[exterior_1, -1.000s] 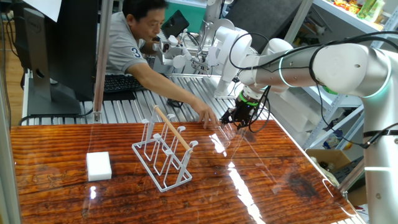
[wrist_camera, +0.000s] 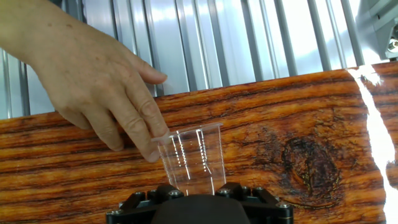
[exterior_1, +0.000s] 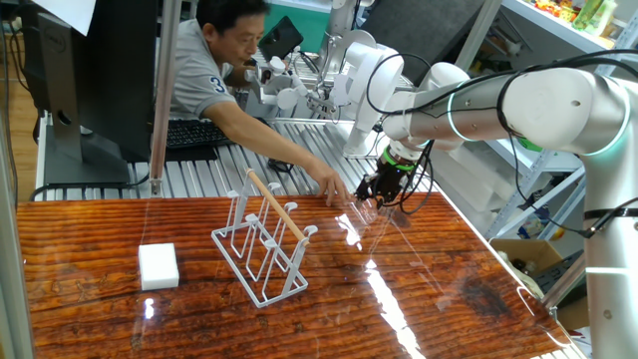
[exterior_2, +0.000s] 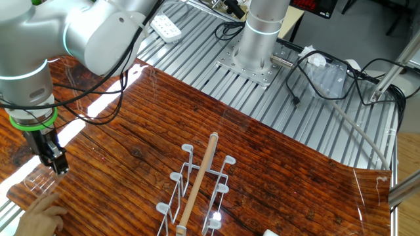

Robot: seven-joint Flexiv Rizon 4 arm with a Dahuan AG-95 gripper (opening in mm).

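Note:
A clear plastic cup [wrist_camera: 194, 158] is in the wrist view, its wide rim facing away from me. My gripper is at the cup's narrow end, a dark finger on each side of it. Whether the fingers press on the cup or only stand around it cannot be told. A person's hand [wrist_camera: 106, 87] touches the rim on the left. In exterior view 2, the cup [exterior_2: 41, 181] is faintly visible beneath the gripper [exterior_2: 58, 166], near the hand. Exterior view 1 shows the gripper [exterior_1: 369, 191] low over the tabletop's far edge.
A white rack [exterior_1: 261, 244] with upright pegs and a wooden bar stands mid-table. Left of it lies a white block [exterior_1: 158, 266]. The man's arm [exterior_1: 269, 145] reaches over the far edge. Bare wooden tabletop [exterior_1: 449, 299] spreads out at the right front.
Compared with one second ago, the gripper has shifted very slightly beside the cup. The person's hand, the rack and the white block look unmoved.

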